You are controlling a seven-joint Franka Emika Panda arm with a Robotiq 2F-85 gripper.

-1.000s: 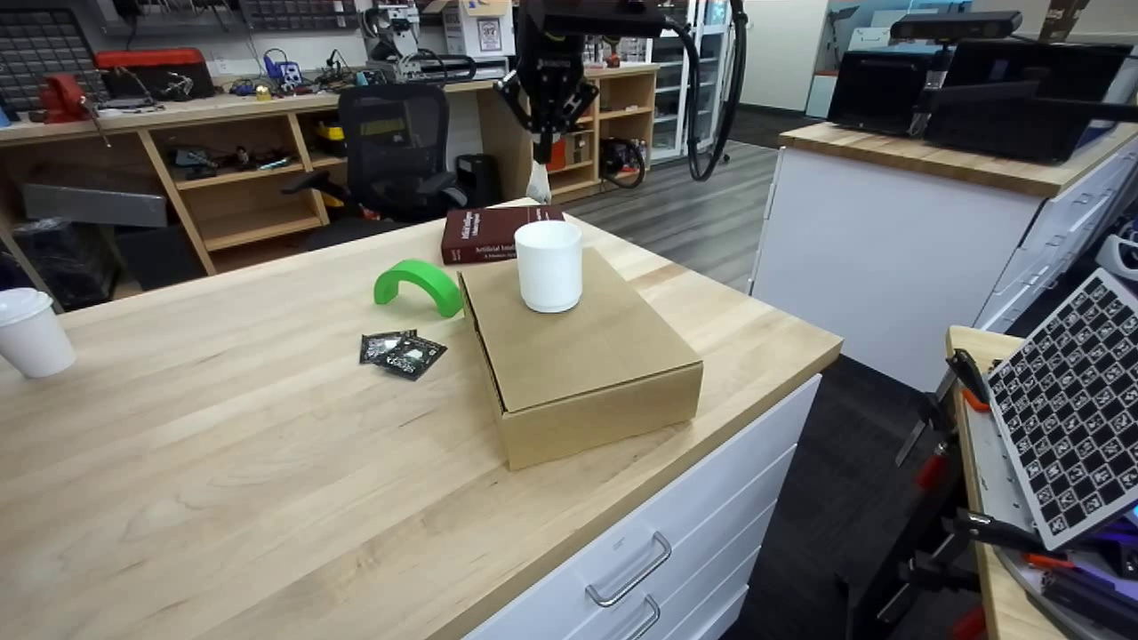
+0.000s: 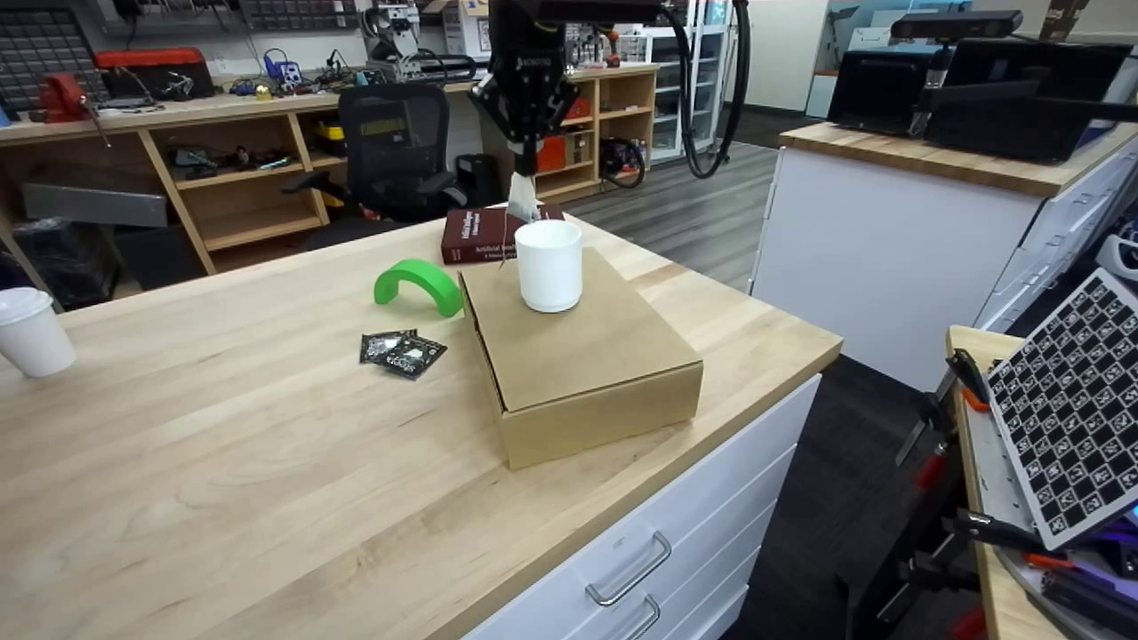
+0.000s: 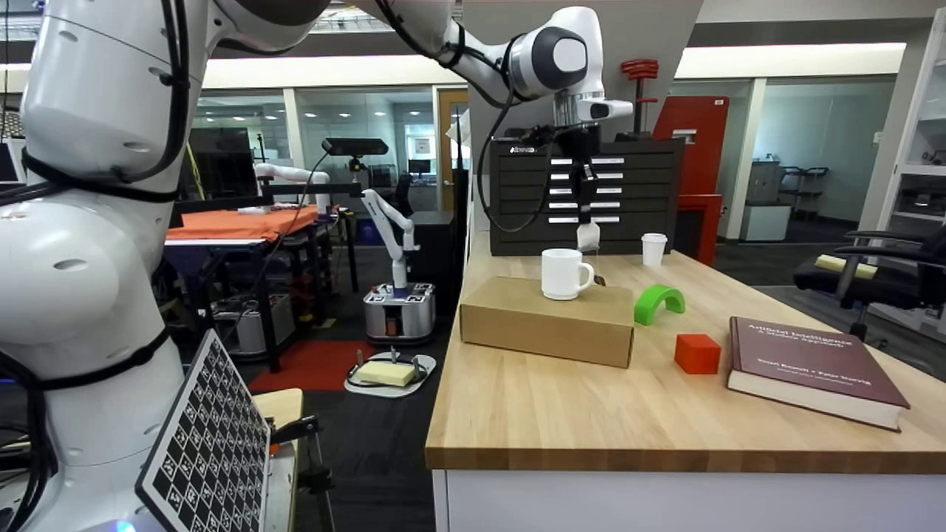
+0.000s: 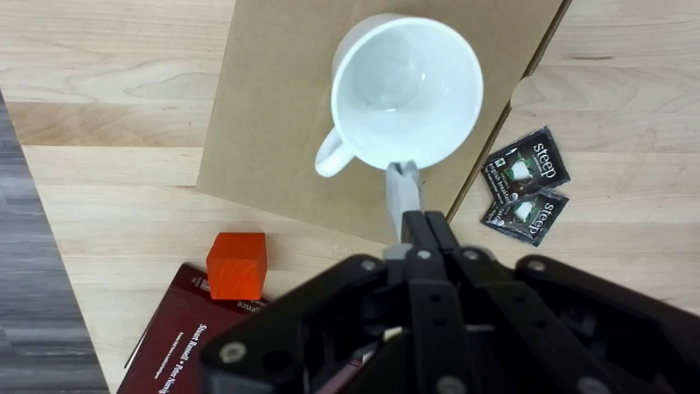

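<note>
My gripper is shut on a thin white tea bag (image 4: 402, 190), held by one end. In exterior view 2 the bag (image 3: 587, 236) hangs below the fingertips, higher than the mug and to its right; a thin string with a small dark tag (image 3: 600, 280) dangles beneath. The white mug (image 4: 405, 92) stands upright and looks empty, on a closed cardboard box (image 4: 275, 125). Seen from the wrist, the bag's tip overlaps the mug's near rim, close to the handle. Two black tea packets (image 4: 526, 164) lie on the table beside the box.
A green arch (image 2: 418, 283), a red block (image 3: 698, 354) and a thick maroon book (image 3: 811, 368) are around the box. A white paper cup (image 2: 34, 332) stands at the far left in exterior view 1. The wooden table's front left is bare there.
In exterior view 1 my gripper and the tea bag have shifted left and slightly down. The bag's string now shows beside the mug, which has stayed put.
</note>
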